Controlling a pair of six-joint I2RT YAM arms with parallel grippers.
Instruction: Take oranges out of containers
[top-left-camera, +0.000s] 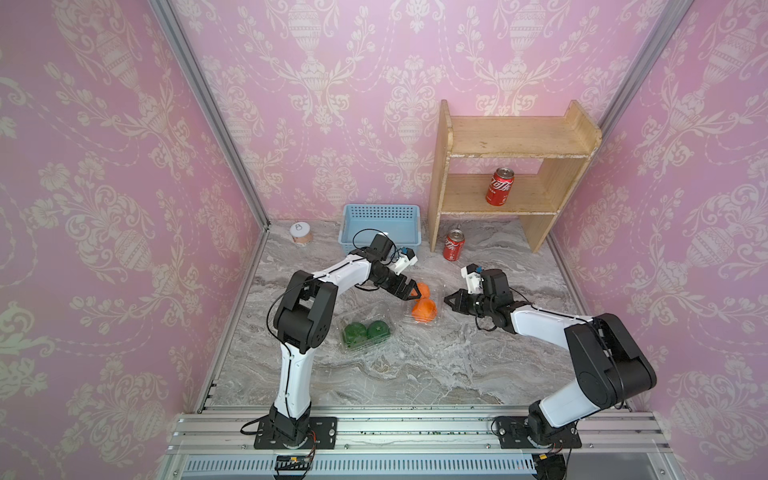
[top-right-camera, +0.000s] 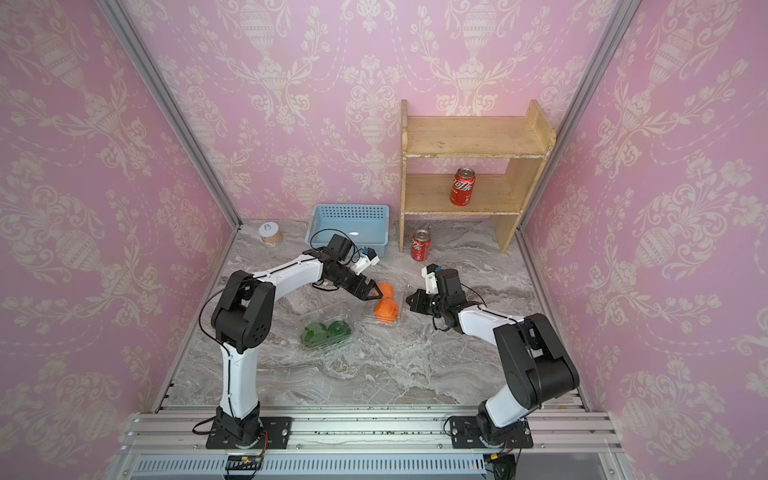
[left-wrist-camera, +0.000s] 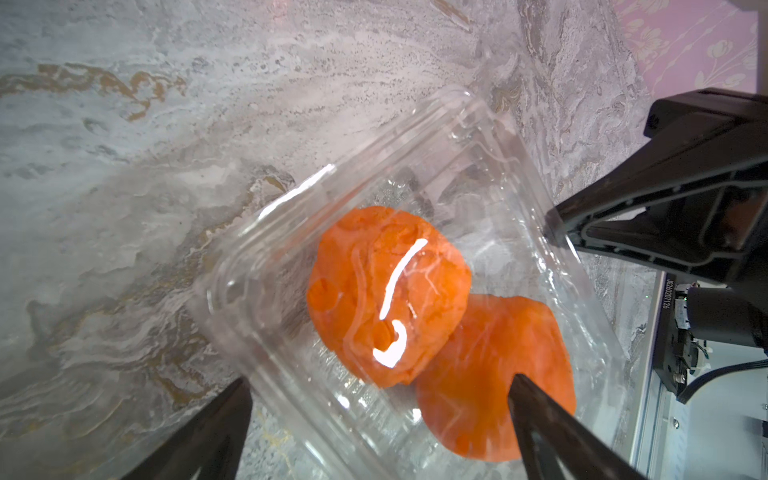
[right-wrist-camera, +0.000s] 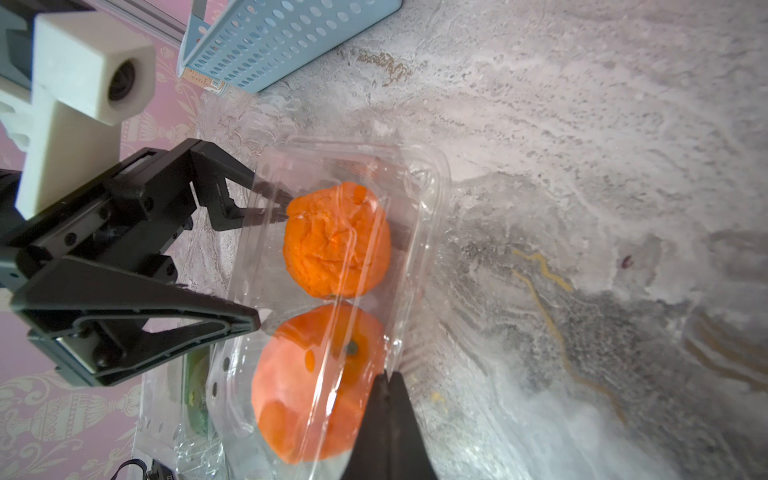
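Note:
Two oranges (right-wrist-camera: 336, 244) lie inside a clear plastic container (right-wrist-camera: 436, 180) in the middle of the table. The upper orange (left-wrist-camera: 388, 280) and the lower one are seen through its clear plastic in both wrist views. From the left, my left gripper reaches over the container's side, its fingers well apart with nothing gripped. My right gripper is shut at the container's right edge, its fingertips close together and nothing visible between them. Whether its tip touches the plastic rim is hard to tell.
A second clear container (top-left-camera: 366, 344) with green produce stands to the left front. Behind are a blue basket (top-left-camera: 381, 220), a red can (top-left-camera: 453, 245), a small tin (top-left-camera: 301, 232) and a wooden shelf (top-left-camera: 520, 148). The front right of the table is bare.

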